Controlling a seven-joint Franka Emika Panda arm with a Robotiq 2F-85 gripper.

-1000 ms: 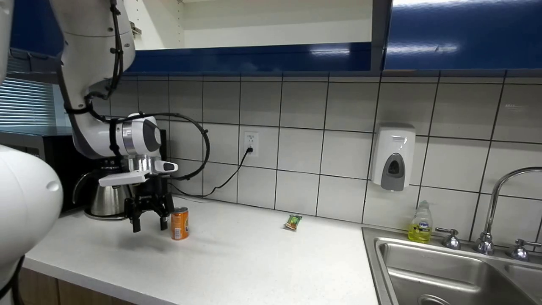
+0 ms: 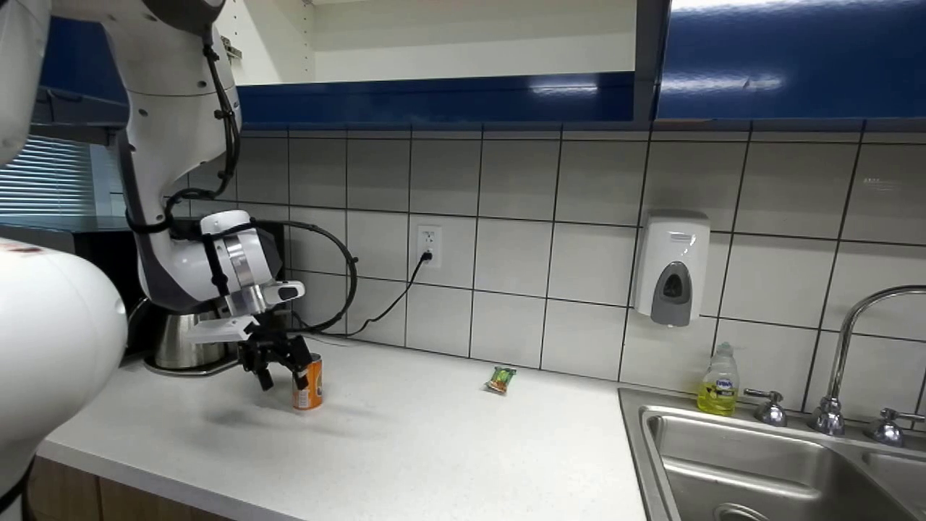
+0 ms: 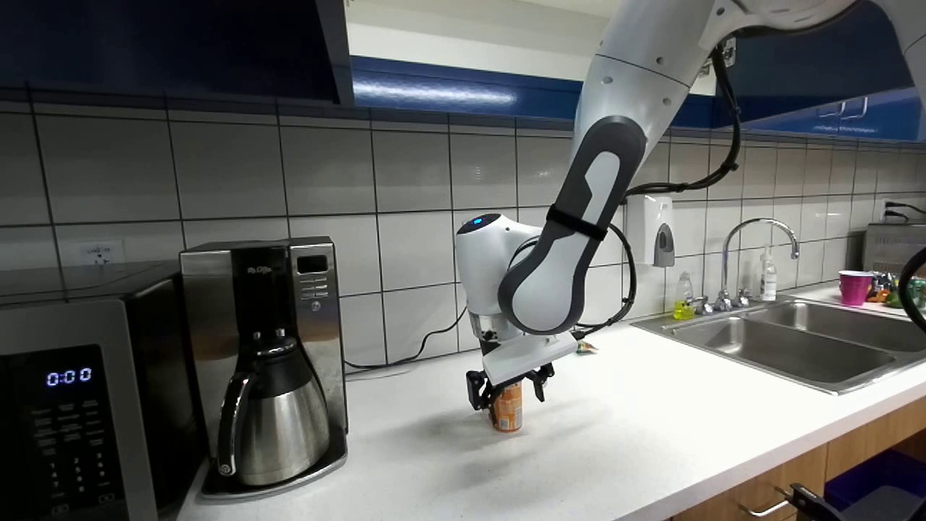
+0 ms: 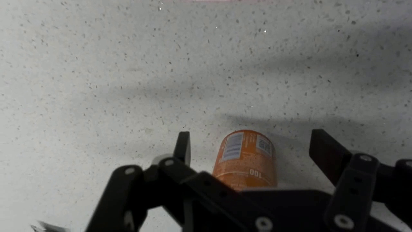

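Observation:
An orange can (image 2: 310, 388) stands upright on the white counter. My gripper (image 2: 283, 383) is open and tilted, close to the can; one finger overlaps the can in exterior view 1. From the other side, the can (image 3: 508, 408) shows below and between the spread fingers of the gripper (image 3: 507, 398). In the wrist view the can (image 4: 247, 156), with its barcode label, appears between the two fingertips, with a gap on each side. Its near end is hidden behind the gripper's black linkage.
A coffee maker (image 3: 317, 347) with a steel carafe and a microwave (image 3: 87, 408) stand to one side. A small green packet (image 2: 500, 379) lies near the back wall. The sink (image 2: 746, 460) is at the right, with a yellow soap bottle (image 2: 718, 382). The middle of the counter is clear.
My gripper has tilted and shifted to the right in exterior view 1, so that a finger now overlaps the can. The can stays in place.

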